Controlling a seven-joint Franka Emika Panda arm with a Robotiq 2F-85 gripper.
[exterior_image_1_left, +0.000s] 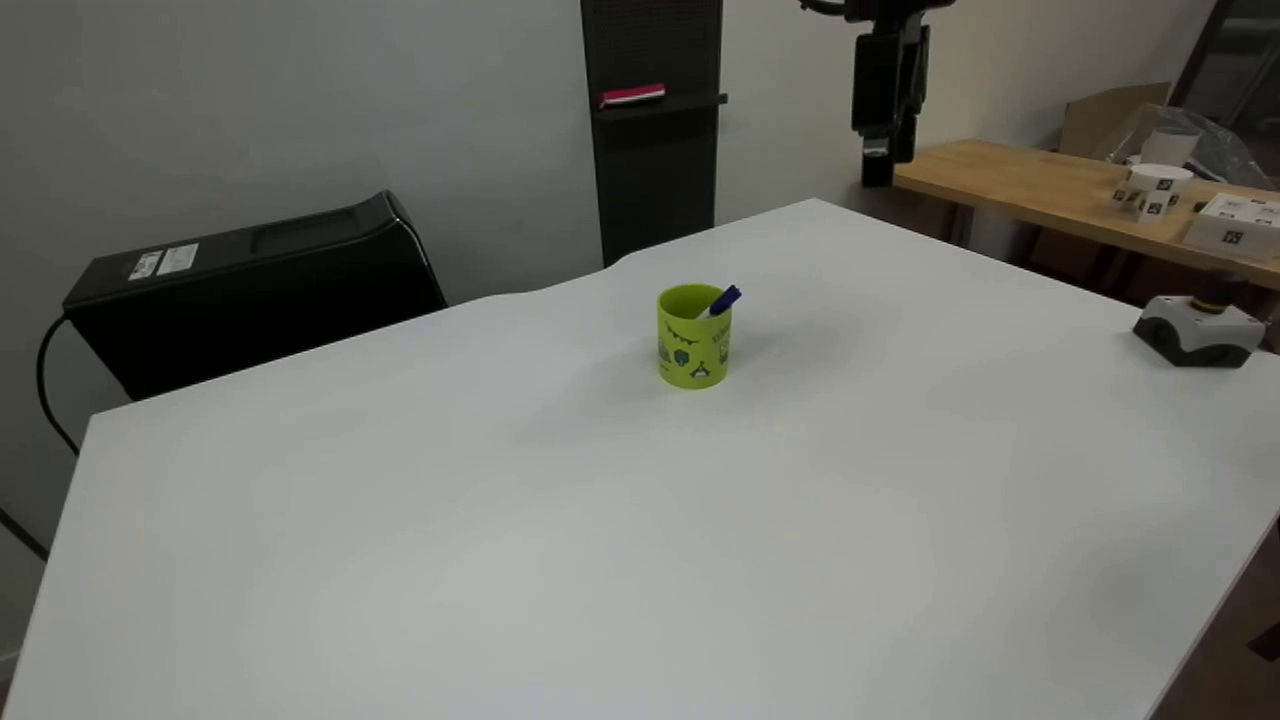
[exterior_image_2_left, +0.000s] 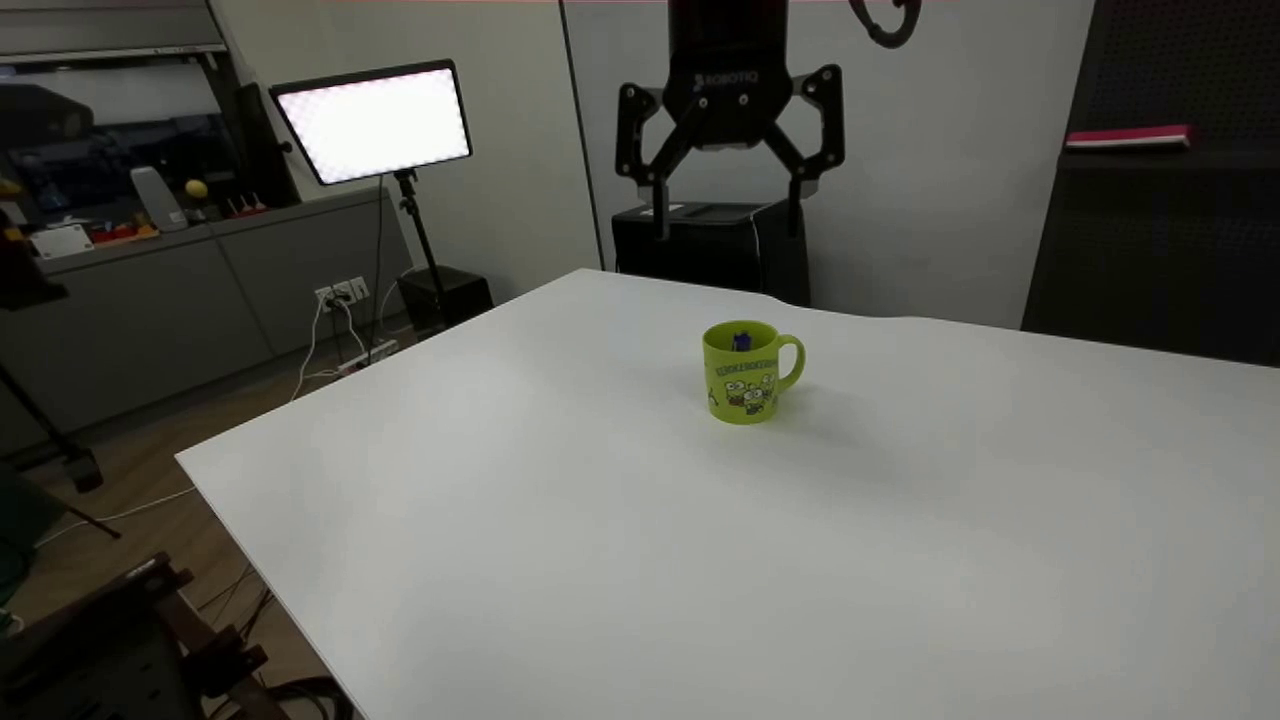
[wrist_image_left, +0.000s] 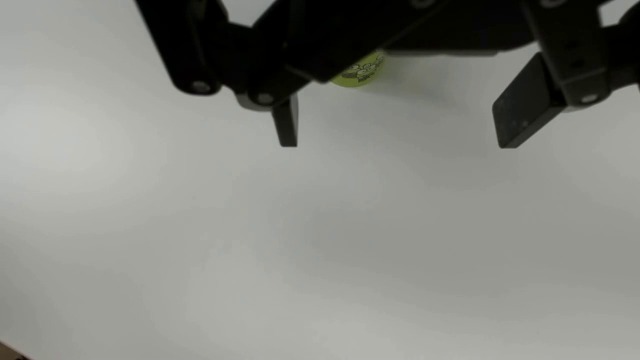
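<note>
A yellow-green mug with printed figures stands upright on the white table; its handle shows in exterior view 2. Inside it leans a marker with a dark blue cap, sticking out over the rim. My gripper hangs well above the table, fingers spread wide, with nothing between them. In exterior view 1 the gripper is up and to the right of the mug. Only the lower part of the mug shows in the wrist view, the rest hidden behind the gripper's linkage.
The white table is otherwise mostly clear. At its right edge sits a grey button box. A black case stands behind the table, and a wooden side table with white items is beyond it.
</note>
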